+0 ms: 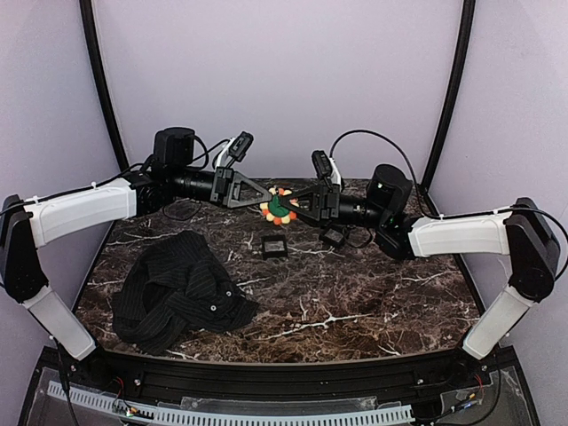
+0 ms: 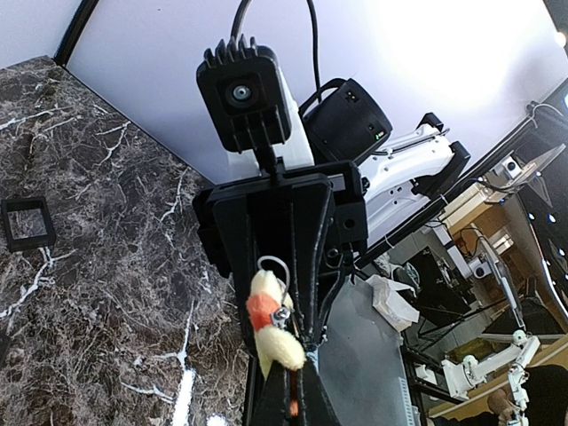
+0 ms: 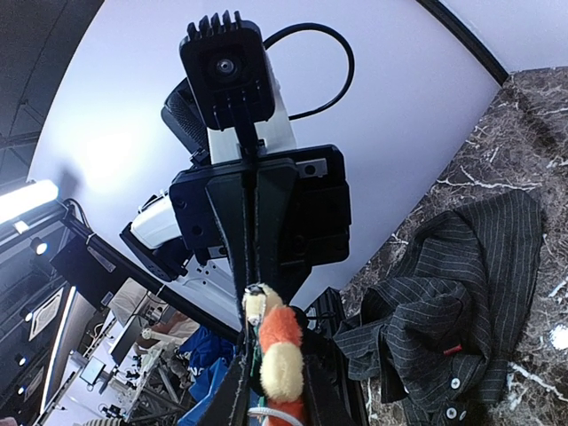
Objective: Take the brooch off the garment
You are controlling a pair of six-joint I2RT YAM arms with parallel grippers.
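A flower-shaped brooch (image 1: 278,215) with cream and orange felt petals and a green centre is up in the air between my two grippers; edge-on in both wrist views, it shows a metal clasp. My right gripper (image 1: 293,202) is shut on the brooch from the right. My left gripper (image 1: 264,197) is shut at the brooch's left side; whether anything is between its fingertips is hidden. The dark pinstriped garment (image 1: 182,288) lies crumpled on the table at the front left, apart from the brooch.
A small black square frame (image 1: 274,240) lies on the marble table (image 1: 373,311) below the grippers, with another dark object (image 1: 333,238) under the right arm. The front right of the table is clear.
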